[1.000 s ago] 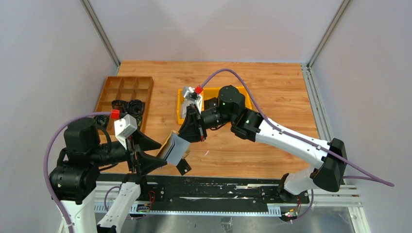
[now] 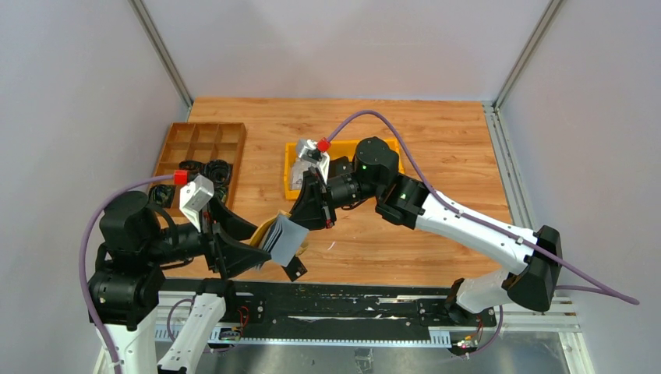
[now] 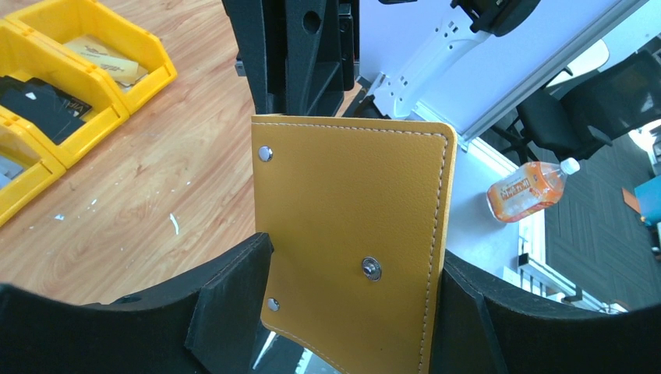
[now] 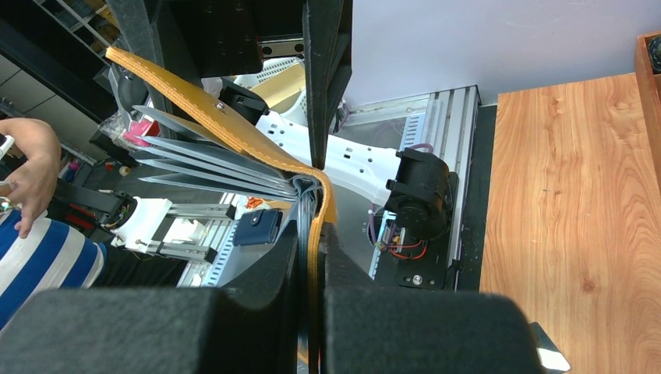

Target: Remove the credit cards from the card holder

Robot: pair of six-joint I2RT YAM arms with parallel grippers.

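Observation:
The tan leather card holder (image 3: 351,195) is held upright above the table between both grippers. My right gripper is shut on its spine; in the right wrist view several grey sleeves (image 4: 218,167) fan out under the open tan cover (image 4: 195,101). My left gripper stands part open around the holder's cover and sleeves, its fingers at either side; whether it touches them is unclear. In the top view the grey sleeves (image 2: 285,238) face up between the two grippers.
Yellow bins (image 3: 109,117) with cards and papers stand behind the grippers. A wooden compartment tray (image 2: 206,136) with black coils sits at the back left. A small dark card (image 2: 296,269) lies near the front edge. The right side of the table is clear.
Both arms and the held holder have shifted very slightly; the left arm's cable moved a little to the right.

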